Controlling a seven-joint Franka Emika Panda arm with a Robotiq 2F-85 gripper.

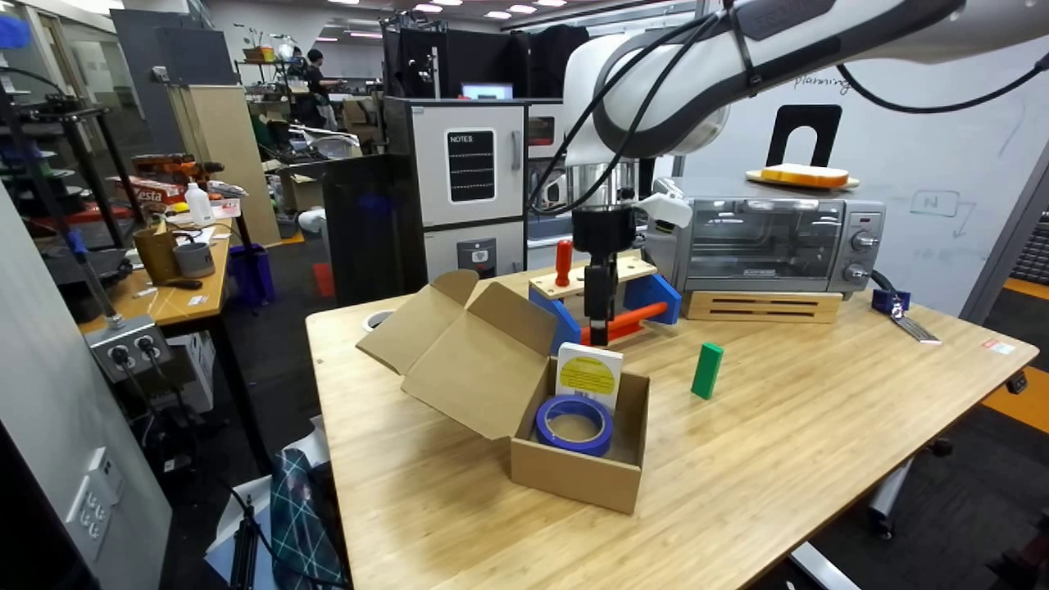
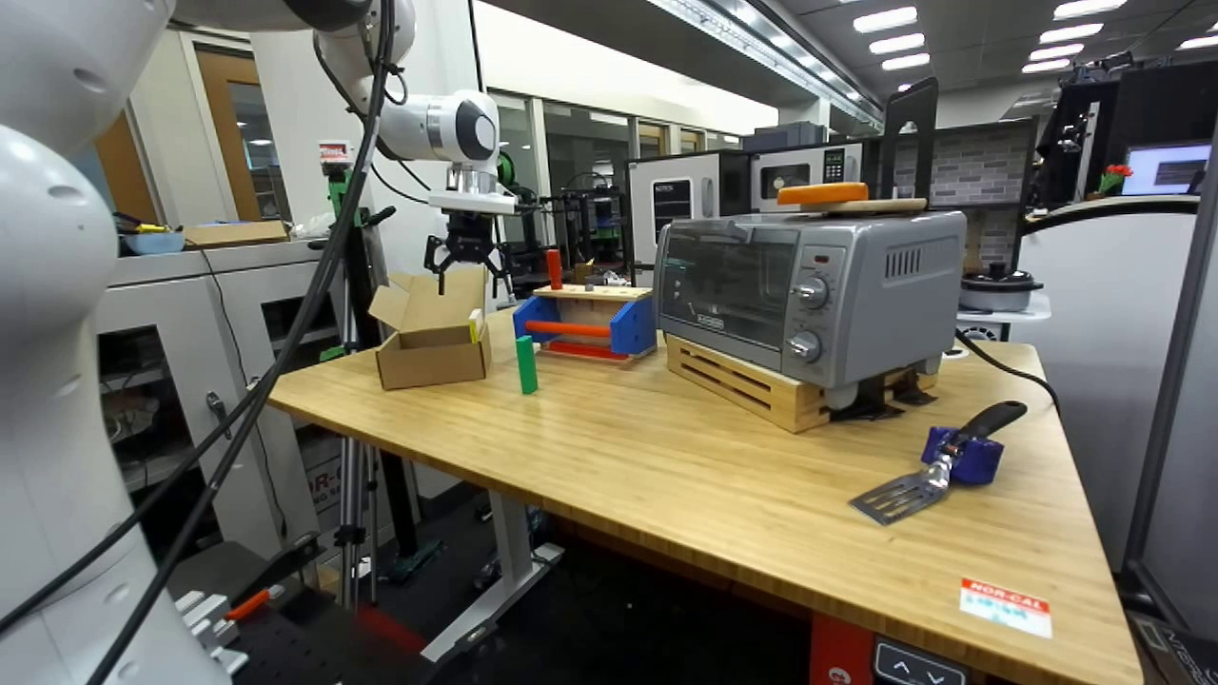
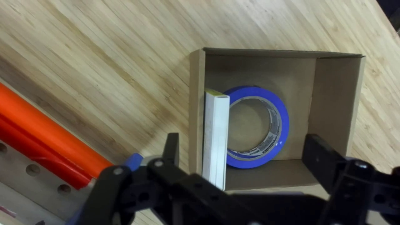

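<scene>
An open cardboard box (image 1: 575,475) stands on the table with its lid folded back. Inside lies a roll of blue tape (image 3: 279,127), beside a thin white box (image 3: 216,138) that stands on edge along one wall. The white box shows a yellow round label in exterior view 1. Above the cardboard box hangs my gripper (image 2: 468,280), its fingers spread wide and pointing down. In the wrist view the gripper is open, one finger (image 3: 171,148) outside the box's wall and the other over its far side. Nothing is held.
A green block (image 1: 707,370) stands upright on the table to the right of the box. Behind is a blue and red toy workbench (image 1: 649,295). A toaster oven (image 1: 767,246) sits on a wooden stand; a spatula (image 2: 913,491) rests near it. The front table area is clear.
</scene>
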